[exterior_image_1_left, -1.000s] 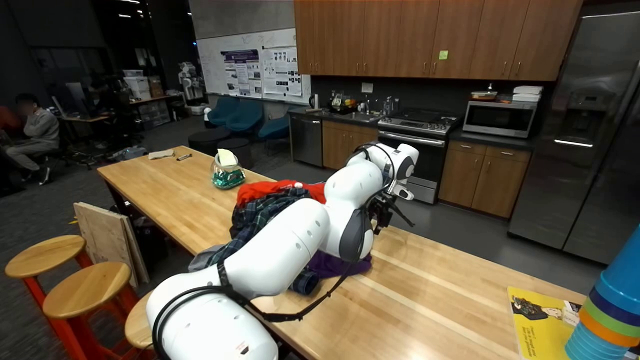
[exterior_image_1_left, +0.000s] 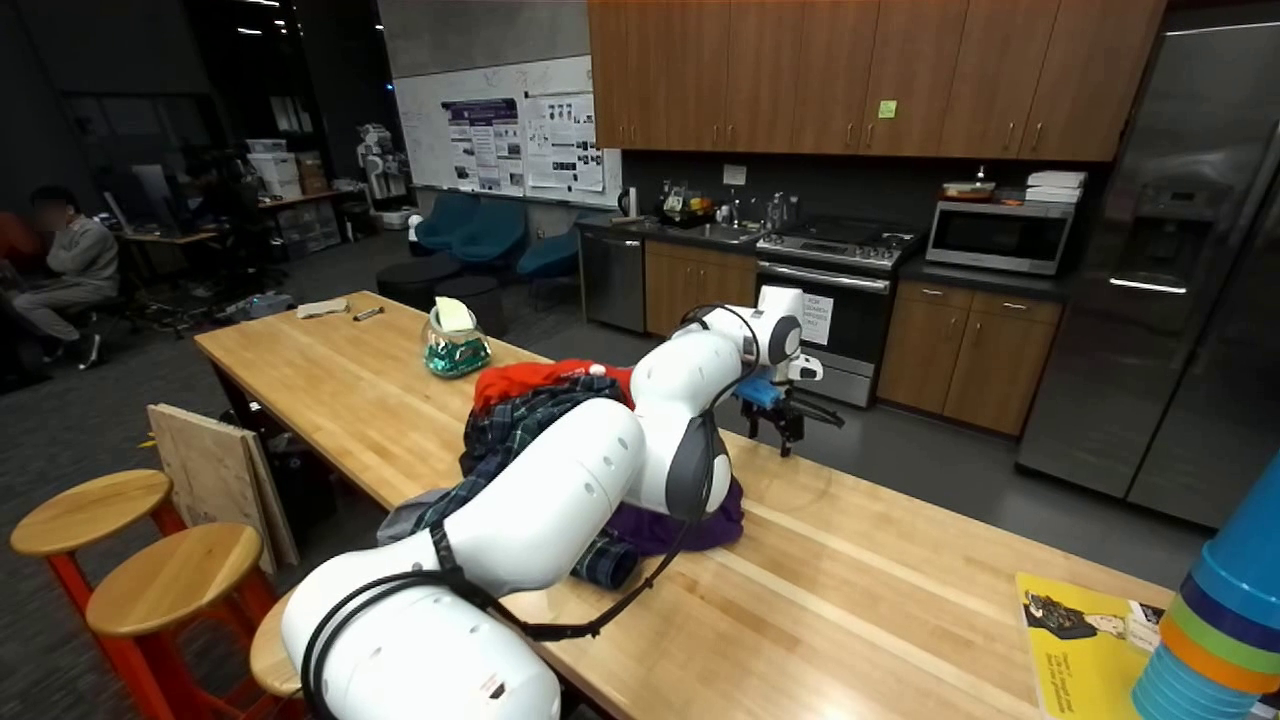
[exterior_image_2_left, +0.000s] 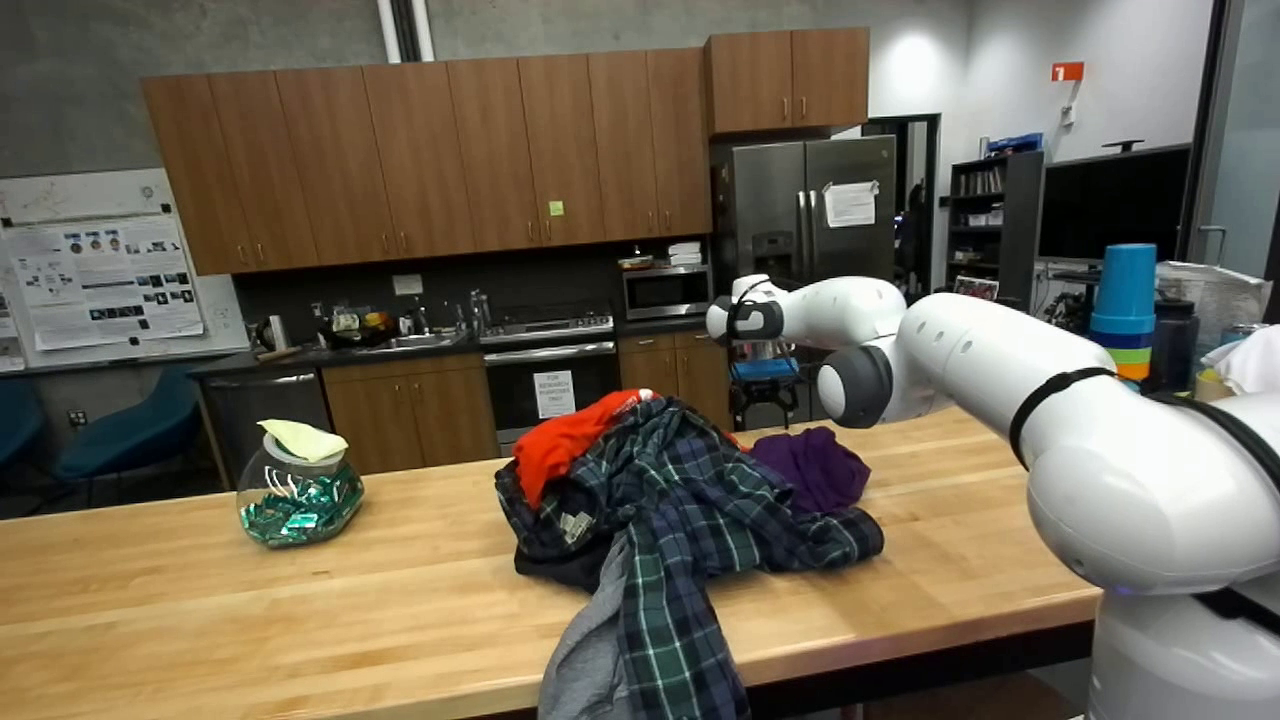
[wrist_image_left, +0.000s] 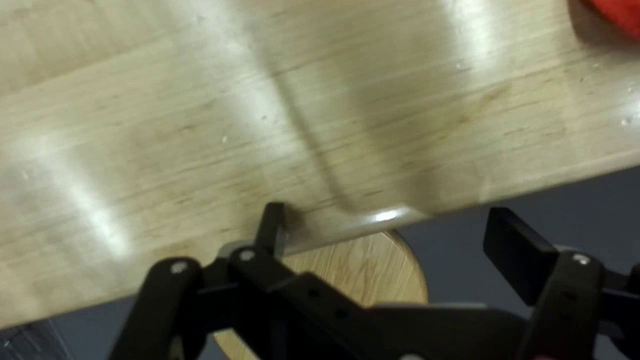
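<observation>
My gripper is open, its two black fingers wide apart with nothing between them. In the wrist view, the left fingertip (wrist_image_left: 274, 225) overlaps the table edge, while the right one lies over the dark floor beyond it. Seen from exterior view 1, the gripper (exterior_image_1_left: 804, 432) hangs at the table's far edge, past the clothes. On the table lies a heap of clothing: a plaid shirt (exterior_image_2_left: 708, 480), a red garment (exterior_image_2_left: 576, 438), a purple cloth (exterior_image_2_left: 816, 466) and a grey piece (exterior_image_2_left: 591, 654) draping over the near edge. A corner of red cloth (wrist_image_left: 627, 13) enters the wrist view.
A glass jar (exterior_image_2_left: 300, 494) of green-wrapped pieces stands left of the heap. Blue stacked cups (exterior_image_1_left: 1236, 576) and a yellow magazine (exterior_image_1_left: 1086, 648) occupy the right end. A round stool seat (wrist_image_left: 366, 267) sits below the edge. Bare wood (exterior_image_1_left: 864, 564) lies between heap and magazine.
The upper arm has shifted slightly left in exterior view 1. My wrist has turned and moved left, bringing a blue part above the gripper into sight.
</observation>
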